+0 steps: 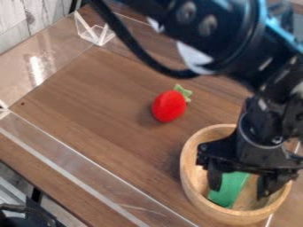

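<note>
My black gripper [240, 182] is lowered into the round wooden bowl [193, 184] at the lower right, its fingers open around a green block [226, 192] lying on the bowl's floor. The gripper hides part of the block and the bowl's back half. A red strawberry-like object [168, 106] with a green top lies on the table up and left of the bowl.
The wooden table [89, 115] is bare across its middle and left. Clear plastic strips run along the near and left edges. A clear bracket [95, 32] stands at the far left corner. The arm covers the upper right.
</note>
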